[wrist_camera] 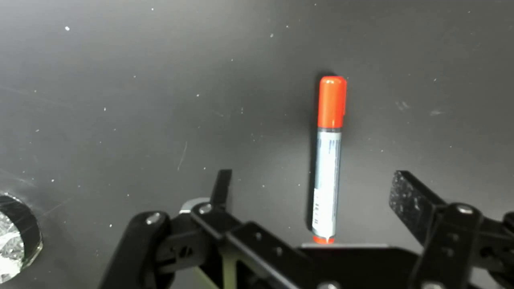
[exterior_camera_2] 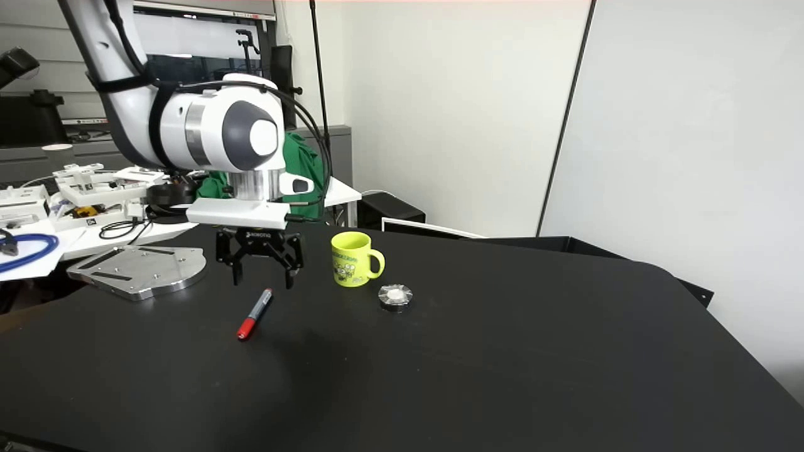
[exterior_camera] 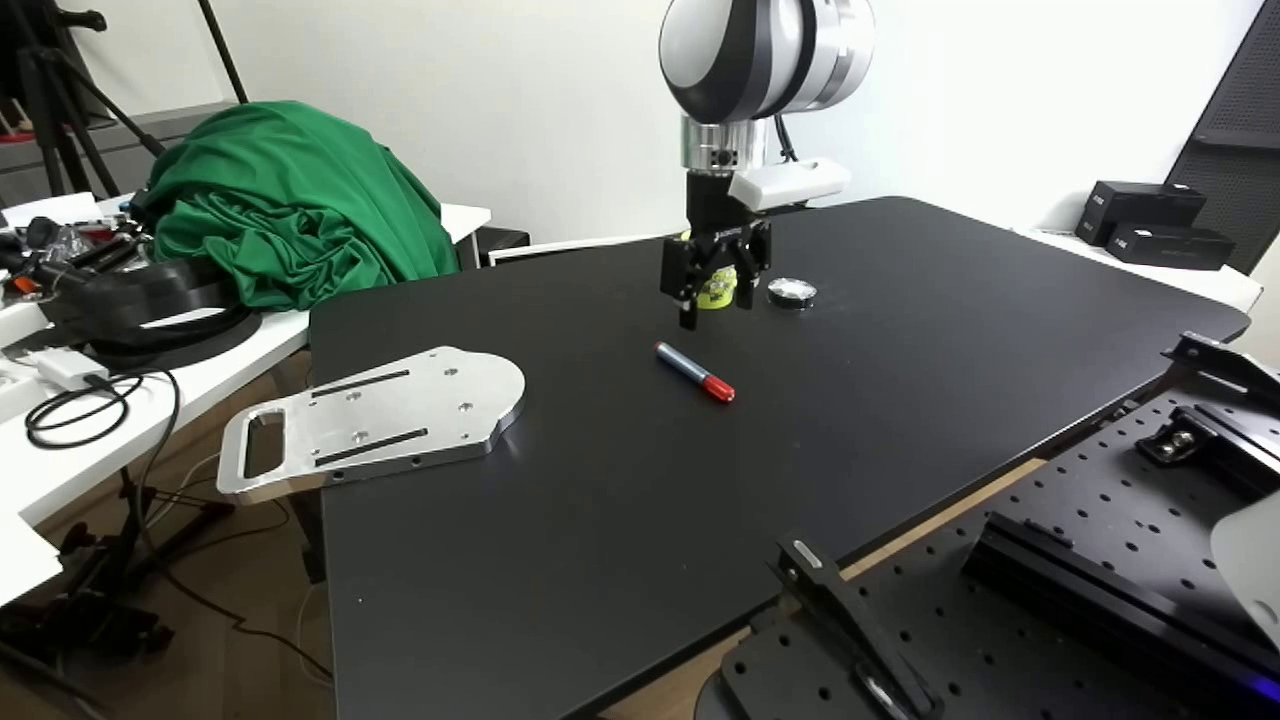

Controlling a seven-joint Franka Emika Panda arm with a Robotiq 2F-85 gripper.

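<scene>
A marker (wrist_camera: pixel 327 173) with a red cap and a grey-white barrel lies flat on the black table. My gripper hangs above the table, open, with the marker's barrel end seen between its spread fingers in the wrist view. In exterior view 2 the gripper (exterior_camera_2: pixel 262 280) is over the table just behind the marker (exterior_camera_2: pixel 255 312), apart from it. A yellow-green mug (exterior_camera_2: pixel 350 260) stands upright to the right of the gripper; in exterior view 1 the mug (exterior_camera: pixel 717 288) is partly hidden behind the fingers. A roll of tape (exterior_camera_2: pixel 395 296) lies near the mug.
A silver metal plate (exterior_camera: pixel 396 408) overhangs the table's left edge. Green cloth (exterior_camera: pixel 294 204) is heaped on the white side table. The right side of the black table (exterior_camera_2: pixel 573 339) is bare. A perforated black base (exterior_camera: pixel 1032 576) adjoins the table's front edge.
</scene>
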